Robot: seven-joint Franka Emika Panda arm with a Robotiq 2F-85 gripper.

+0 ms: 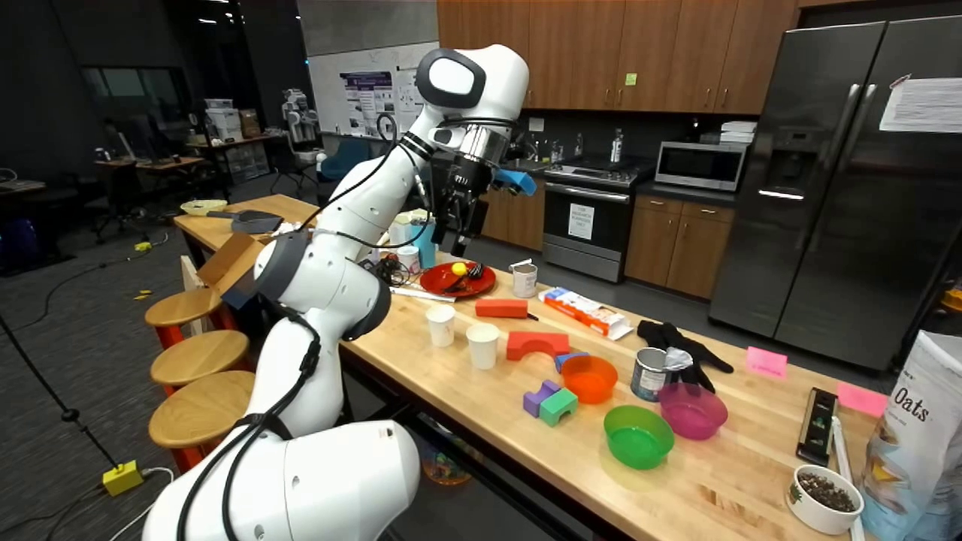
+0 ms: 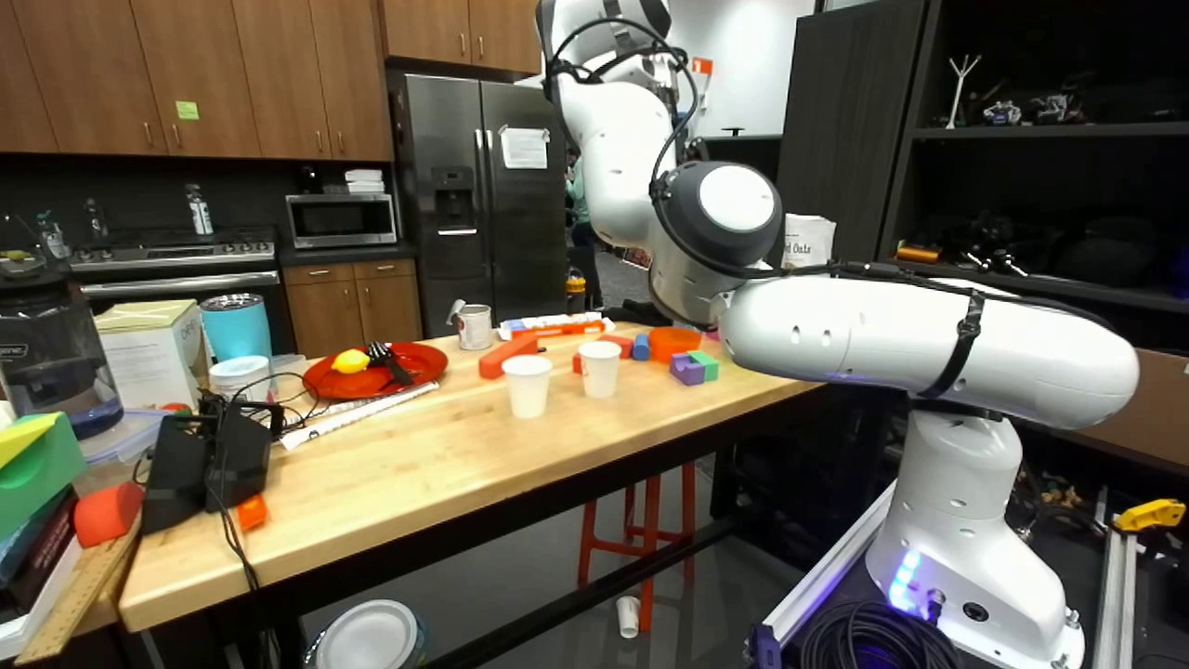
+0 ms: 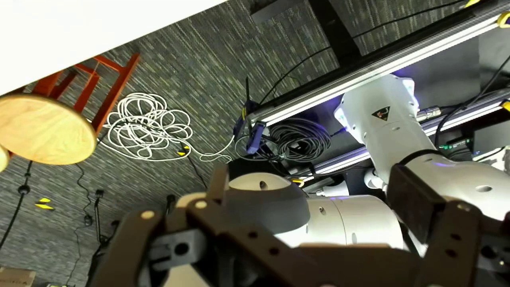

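Above the far end of the table hangs my gripper, over the area of the red plate and clear of it. In the wrist view the gripper has its two fingers wide apart, and the robot's own arm and base show behind the gap, along with carpeted floor and coiled cables. On the red plate lie a yellow lemon-like item and a black utensil. Two white cups stand near the table's front edge. The gripper is out of sight in exterior view 2.
Bowls in orange, green and magenta stand mid-table. Red blocks, a can and a black glove are nearby. Wooden stools line the left side. Bare tabletop shows towards the right.
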